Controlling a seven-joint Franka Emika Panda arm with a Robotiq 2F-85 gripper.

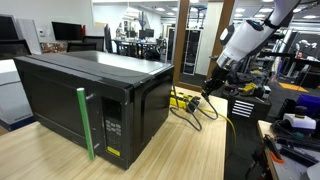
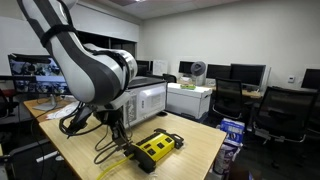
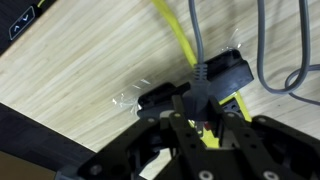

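In the wrist view my gripper is closed around a dark grey plug [image 3: 201, 88], its cable running upward out of the frame. Beneath it lies a black and yellow power strip [image 3: 233, 76], with the plug overlapping the black end. Whether the plug sits in a socket or only above one, I cannot tell. Exterior view 2 shows the yellow strip [image 2: 158, 144] on the table beside the arm. From exterior view 1 the strip [image 1: 181, 101] appears partly hidden behind the black microwave [image 1: 118, 118].
Loose grey cable [image 3: 262, 55] loops on the wood beside the strip, and a yellow cord [image 3: 176, 30] runs away from it. The microwave fills the left part of the table. Bare tabletop lies in front of it.
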